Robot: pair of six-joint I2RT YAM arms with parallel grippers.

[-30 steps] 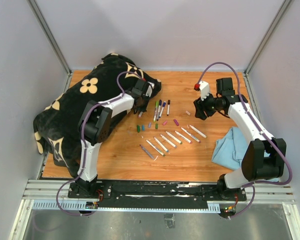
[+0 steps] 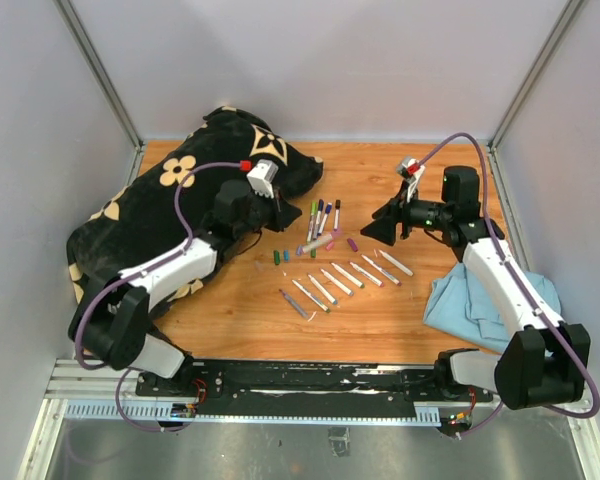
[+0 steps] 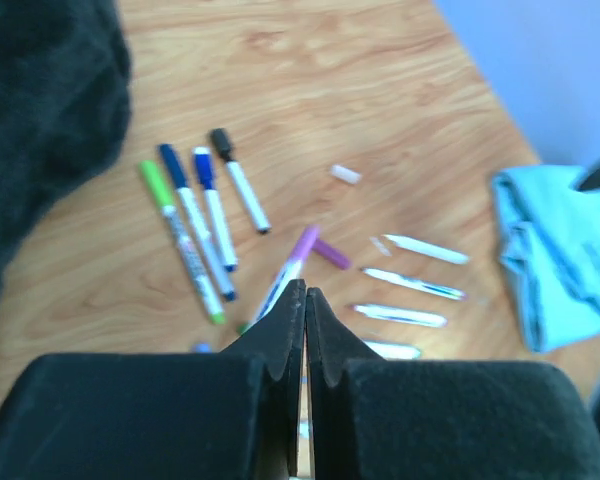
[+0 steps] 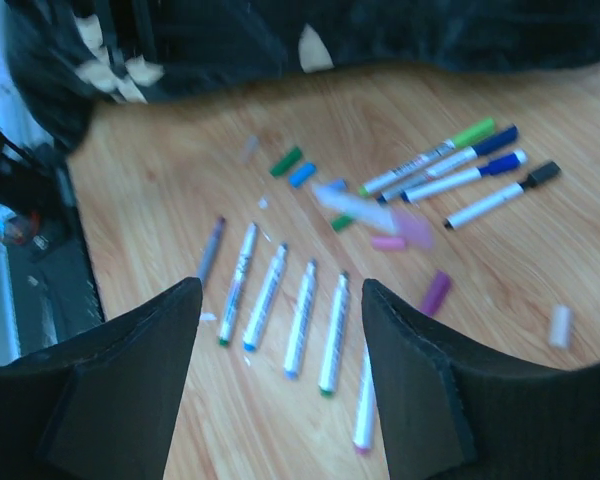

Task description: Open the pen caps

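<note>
My left gripper (image 2: 286,214) is shut on nothing, with a pen (image 3: 280,285) with a purple end loose in the air beyond its fingertips, over the table's middle. My right gripper (image 2: 384,222) is part open to its right, nothing seen between its fingers. Capped pens, green (image 4: 472,132), blue (image 4: 502,165) and black (image 4: 541,173), lie in a row at the back. A row of pens with bare tips (image 2: 342,276) lies nearer the front. Loose caps, green (image 4: 285,162), blue (image 4: 302,173) and purple (image 2: 351,243), lie scattered between the rows.
A black flowered cloth (image 2: 150,210) covers the left side of the table. A folded blue cloth (image 2: 460,305) lies at the front right. The wooden front area (image 2: 370,330) is mostly clear.
My left gripper has swung right and toward the front from the cloth's edge, letting the pen fly loose. My right gripper has moved slightly left toward it.
</note>
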